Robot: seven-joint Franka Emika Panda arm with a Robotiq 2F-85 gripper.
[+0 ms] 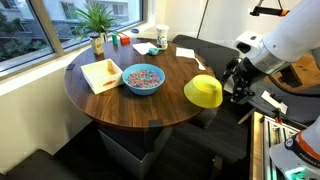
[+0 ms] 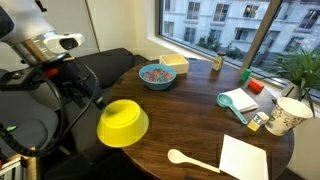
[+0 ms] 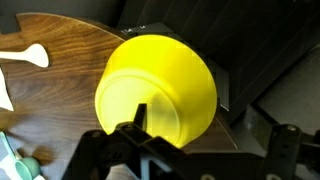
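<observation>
A yellow bowl [image 1: 203, 92] sits at the table's edge, apparently upside down with its flat base up; part of it reaches past the edge in the wrist view. My gripper appears open there, its dark fingers spread along the bottom of the picture. One finger overlaps the bowl's near side in that view. From outside, the gripper [image 2: 88, 88] hangs off the table, close beside the bowl and a little higher. Nothing shows held between the fingers.
On the round wooden table [image 1: 120, 108] stand a blue bowl of small pieces [image 1: 143, 79] and a cream tray [image 1: 102, 76]. A white spoon [image 2: 192, 160], white paper [image 2: 244, 157], a teal ladle [image 2: 231, 106] and a potted plant [image 2: 297, 88] lie elsewhere. The table's middle is clear.
</observation>
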